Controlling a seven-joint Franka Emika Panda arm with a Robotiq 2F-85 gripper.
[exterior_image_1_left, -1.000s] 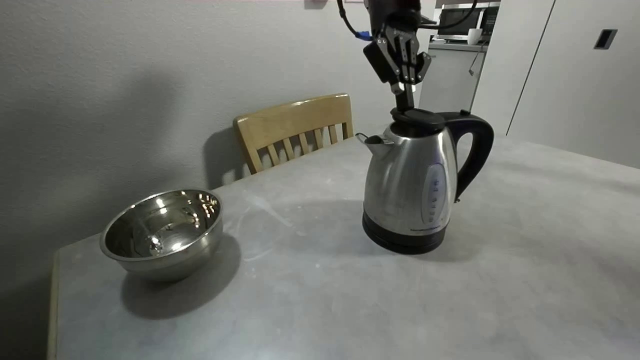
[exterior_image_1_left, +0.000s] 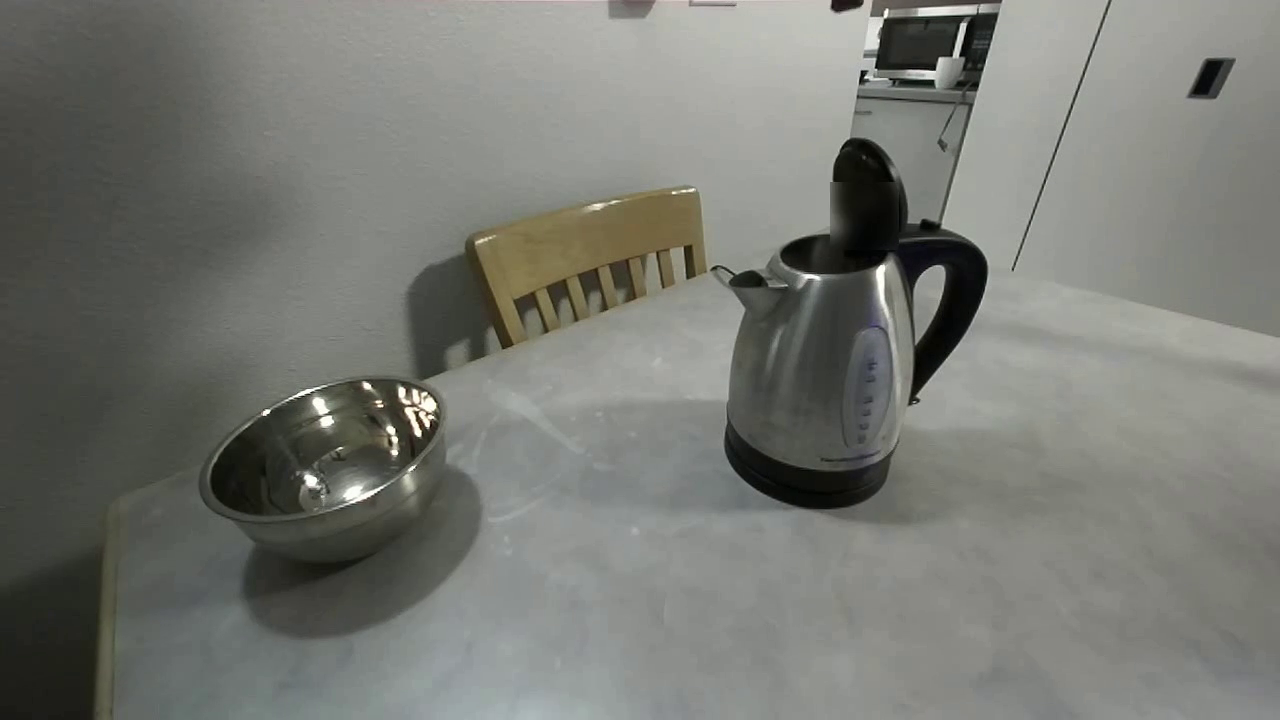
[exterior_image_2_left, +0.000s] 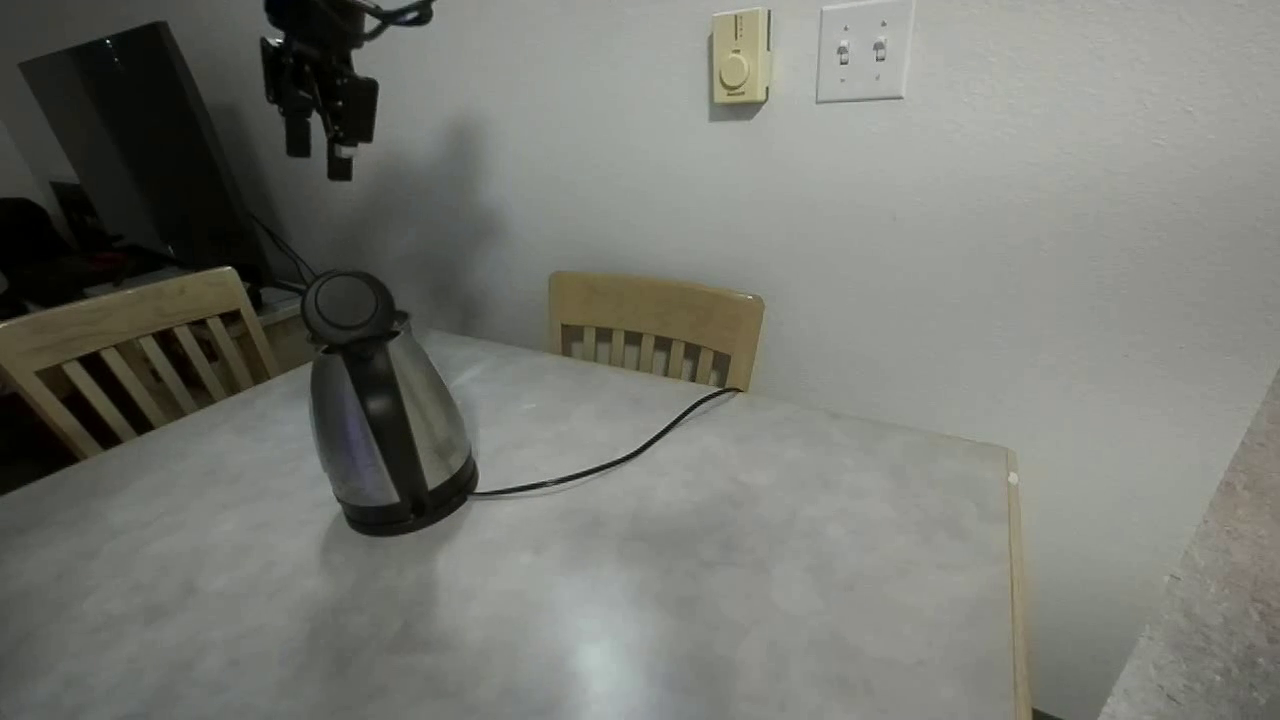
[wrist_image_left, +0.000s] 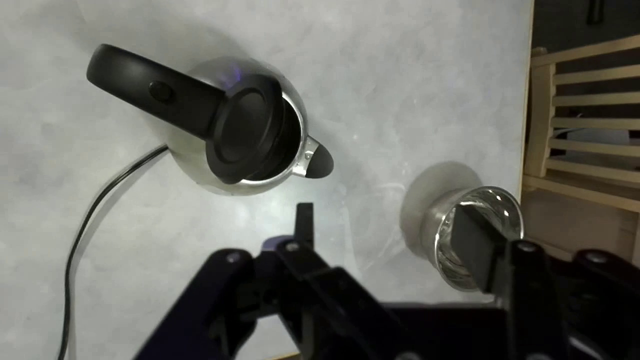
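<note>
The silver kettle (exterior_image_1_left: 804, 372) stands upright on the table, its black lid (exterior_image_1_left: 869, 198) swung up and its mouth uncovered. From above, the wrist view shows the lid (wrist_image_left: 246, 126) tipped back towards the black handle (wrist_image_left: 156, 90). My gripper (exterior_image_2_left: 318, 168) hangs well above and apart from the kettle (exterior_image_2_left: 414, 408) in exterior view 2. Its fingers are spread wide in the wrist view, with nothing held between them. A shiny metal bowl (exterior_image_1_left: 336, 468) sits on the table, off the kettle's spout side; one finger (wrist_image_left: 477, 240) covers part of it in the wrist view.
A black cord (exterior_image_2_left: 624, 460) runs from the kettle's base across the table. Wooden chairs (exterior_image_1_left: 594, 252) stand along the table's edge, with the wall behind. Bare tabletop (exterior_image_1_left: 672, 600) lies in front of the kettle and between it and the bowl.
My gripper has risen off the kettle and nearly out of exterior view 1. The kettle's lid has gone from lying over the mouth to standing up. Kettle body and bowl are where they were.
</note>
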